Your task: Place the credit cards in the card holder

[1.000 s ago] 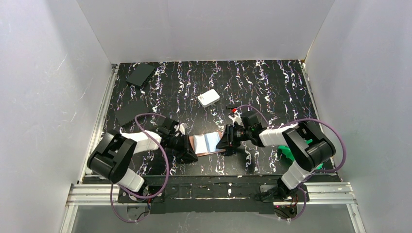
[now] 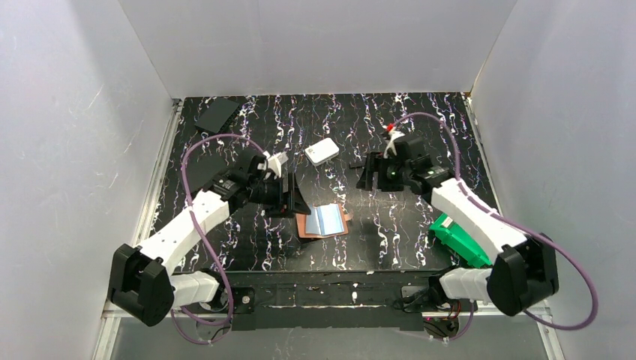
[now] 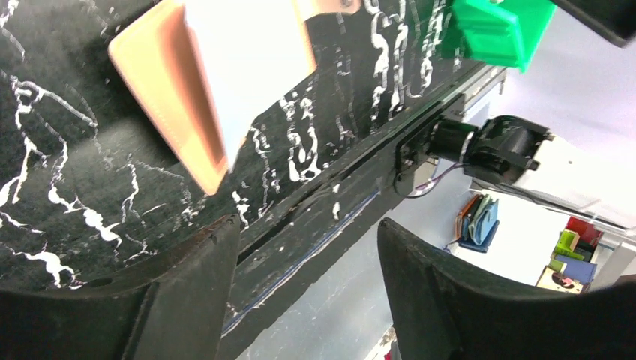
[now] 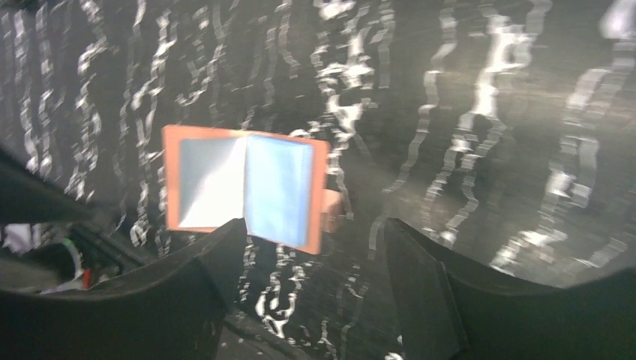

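The card holder (image 2: 324, 220) lies spread flat on the table, an orange-brown cover with pale sleeves inside. In the right wrist view its left sleeve (image 4: 214, 180) looks whitish and its right one (image 4: 279, 187) light blue. My left gripper is open and empty, just above the holder's left edge in the top view. Open as well, with nothing held, my right gripper is up and to the right of the holder, clear of it. I cannot make out any separate credit card.
A small white box (image 2: 322, 151) sits behind the holder. Dark flat pads (image 2: 217, 115) lie at the back left, and a green container (image 2: 459, 240) stands at the front right. Bare marble-patterned table surrounds the holder.
Both grippers have pulled back from the card holder: the right one up and to the right, the left one slightly farther back. More of the open holder now shows. It stays in about the same place.
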